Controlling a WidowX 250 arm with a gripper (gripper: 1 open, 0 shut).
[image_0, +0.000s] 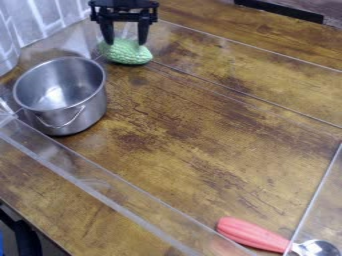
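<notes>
My black gripper is at the top left of the camera view, over a light green, textured soft item that lies near the back wall. The fingers reach down to that item's upper part; I cannot tell whether they are open or shut, or whether they hold it. A steel pot with a handle stands at the left, in front of the gripper and the green item.
A pink-handled utensil with a metal head lies at the bottom right. Clear plastic edges cross the wooden table, whose middle and right are bare.
</notes>
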